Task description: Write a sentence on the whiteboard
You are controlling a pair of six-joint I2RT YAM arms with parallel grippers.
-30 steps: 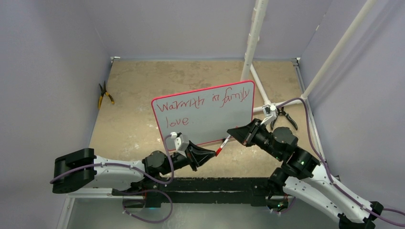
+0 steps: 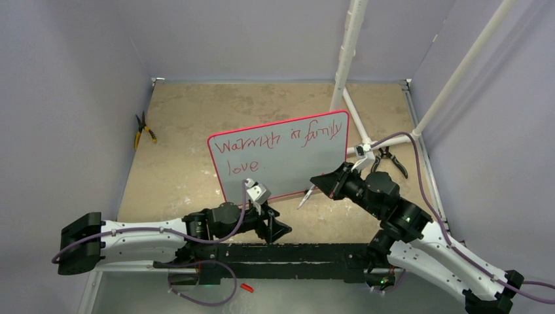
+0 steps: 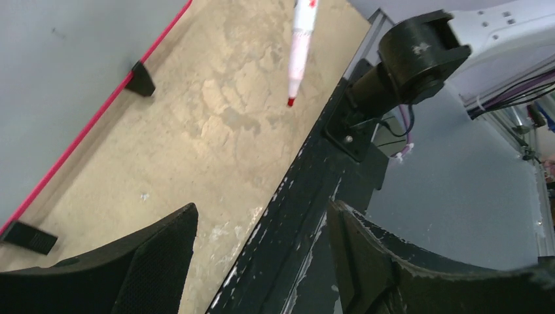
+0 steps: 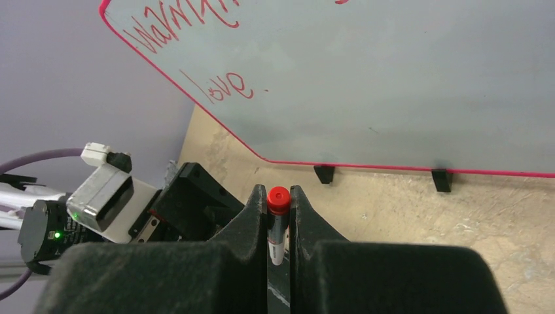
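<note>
The whiteboard (image 2: 281, 163) with a red rim carries red handwriting, "Warmth in family" and "love." below it. My right gripper (image 2: 315, 182) is shut on a white marker (image 2: 305, 198) near the board's lower right edge. In the right wrist view the marker's red back end (image 4: 279, 199) shows between the fingers. Its bare red tip (image 3: 290, 102) points down and away from the board in the left wrist view. Left of the marker, my left gripper (image 2: 283, 221) stands open and empty, apart from the marker. A small red cap (image 2: 246, 288) lies below the black front edge.
Black clips (image 4: 442, 180) hold the board's lower edge. Yellow-handled pliers (image 2: 144, 133) lie far left, dark pliers (image 2: 391, 162) at the right beside white pipes (image 2: 360, 121). The table's left part is clear except for the yellow-handled pliers.
The left gripper has opened and drawn back left from the marker. The red cap has left the marker's end and now lies below the front edge. The right arm has hardly moved.
</note>
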